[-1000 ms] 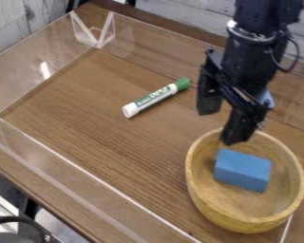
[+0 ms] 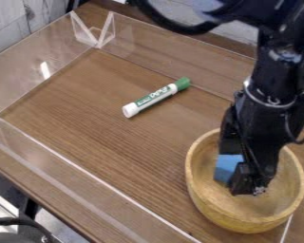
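Observation:
My gripper (image 2: 253, 169) is lowered into a round wooden bowl (image 2: 243, 219) at the lower right, its open fingers around a blue block (image 2: 227, 166). The dark gripper body covers much of the block.
A white and green tube (image 2: 156, 98) lies on the wooden table (image 2: 85, 142) left of the arm. A clear plastic item (image 2: 91, 28) stands near the back left. The table's middle is clear except for the white and green tube.
My gripper has moved down and toward the front, from behind the bowl to over the blue block, which it now largely hides.

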